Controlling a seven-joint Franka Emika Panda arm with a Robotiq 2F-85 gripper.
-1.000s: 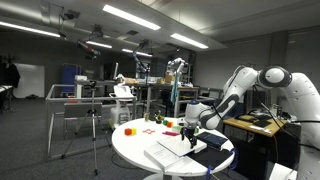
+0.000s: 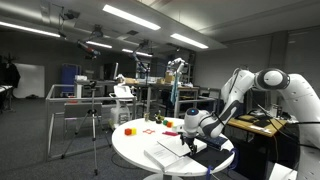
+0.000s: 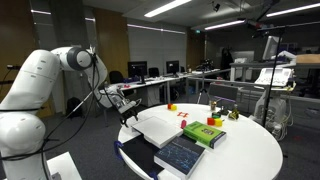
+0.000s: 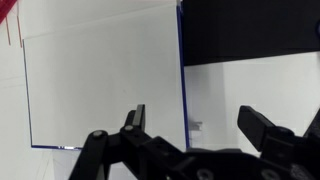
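Observation:
In the wrist view my gripper stands open, its two dark fingers apart. A flat white panel or box with a blue edge fills the left of that view. Its right edge runs between the fingers, with no visible grip on it. The gripper is low over the white flat things on the round table in exterior view 1. In exterior view 2 the white panel lies near the gripper, on the arm's side of the table. Whether the fingers touch it cannot be told.
A dark patterned flat box and a green box lie beside the panel. Small red and yellow items stand farther back on the white round table. Bare tabletop is free on the far right there.
Over the last second the arm has leaned lower and the gripper has come down slightly, nearer the white panel. The objects on the table look unmoved.

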